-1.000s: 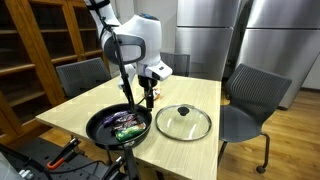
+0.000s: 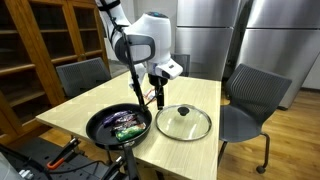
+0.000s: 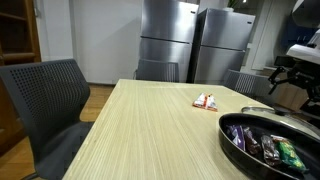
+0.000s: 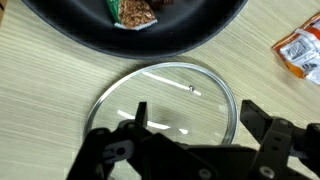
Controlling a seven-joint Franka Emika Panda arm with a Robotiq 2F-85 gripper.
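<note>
My gripper is open, its two dark fingers apart with nothing held between them. In the wrist view the clear glass lid (image 4: 165, 105) with a metal rim lies below the fingers. The same lid (image 2: 190, 127) rests on the table, right of the black pan (image 2: 93, 132), and shows a dark knob (image 2: 183, 112). Several wrapped snacks, among them a green packet (image 3: 289, 153), lie in the uncovered pan. An orange and white packet (image 4: 303, 48) is on the table beyond the pan and lid.
The wooden table (image 3: 150, 125) has a broad clear stretch away from the pan. A dark chair (image 2: 243, 112) stands close to the table's right edge, and another chair (image 3: 45, 105) is at the opposite side.
In exterior view 1 the arm and gripper have shifted a little to the right, toward the lid's side. The pan, lid and snacks stay where they were.
</note>
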